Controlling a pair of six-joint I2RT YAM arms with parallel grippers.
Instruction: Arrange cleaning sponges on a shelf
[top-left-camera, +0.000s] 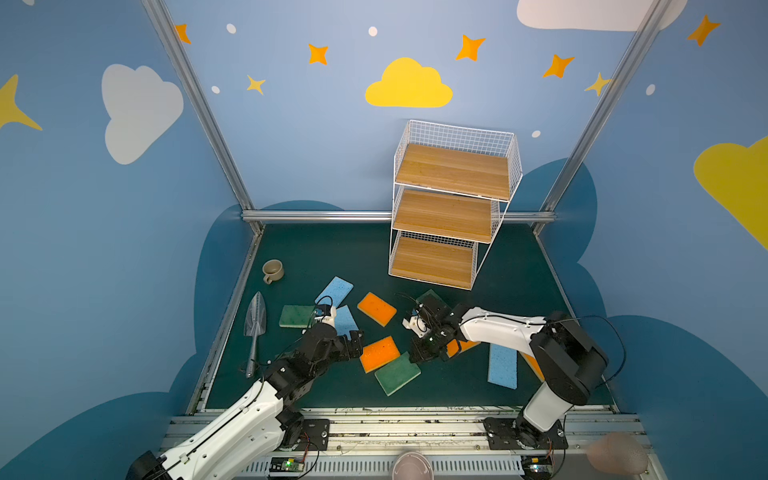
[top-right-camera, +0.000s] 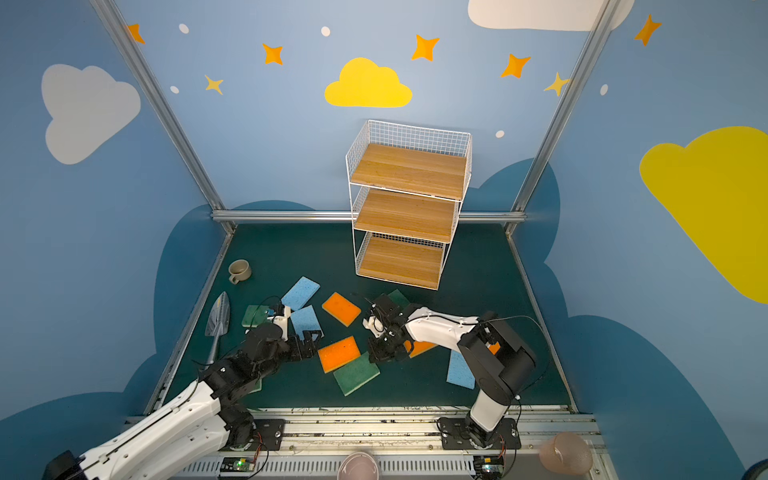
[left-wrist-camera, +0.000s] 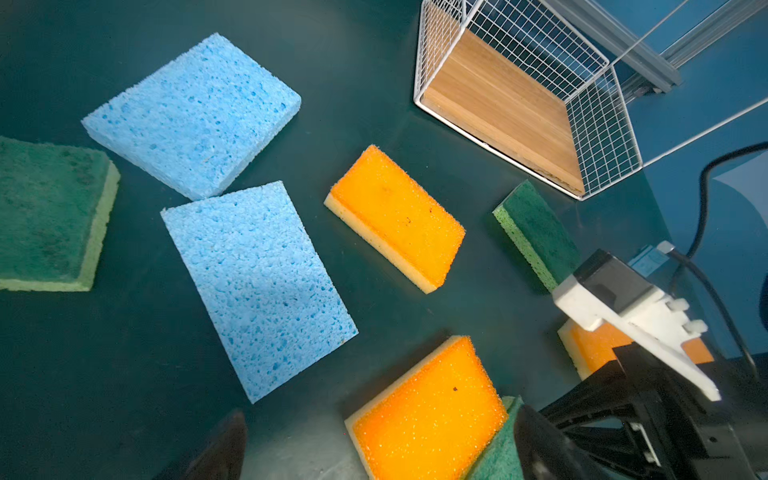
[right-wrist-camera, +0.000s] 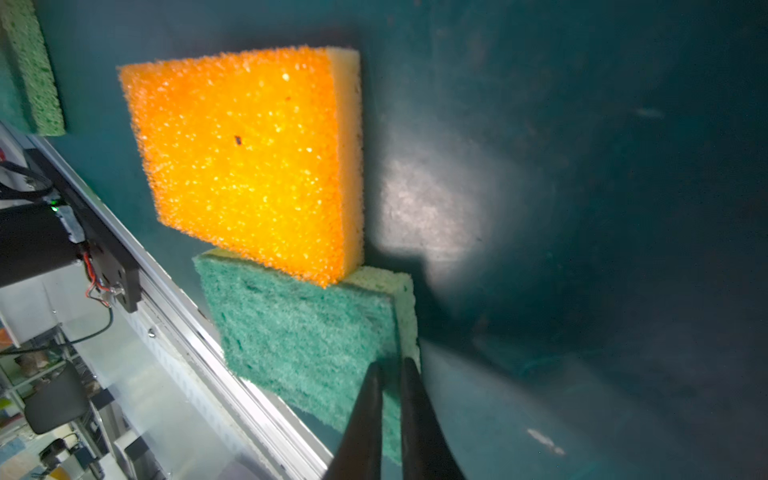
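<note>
Orange, blue and green sponges lie scattered over the dark table, and all three tiers of the white wire shelf (top-left-camera: 444, 214) are bare. My left gripper (top-left-camera: 357, 345) hangs open over the left group, beside a blue sponge (left-wrist-camera: 260, 280) and an orange sponge (left-wrist-camera: 432, 412). In the right wrist view my right gripper is shut, its fingertips over the edge of a green sponge (right-wrist-camera: 304, 332); whether they touch it I cannot tell. That green sponge lies against an orange sponge (right-wrist-camera: 248, 160). A second orange sponge (left-wrist-camera: 396, 216) lies farther back.
A beige mug (top-left-camera: 273, 269) and a metal trowel (top-left-camera: 254, 320) occupy the left side. Another blue sponge (top-left-camera: 502, 366) lies beneath the right arm, and a green sponge (left-wrist-camera: 540, 232) sits near the shelf foot. Between the mug and the shelf the table is clear.
</note>
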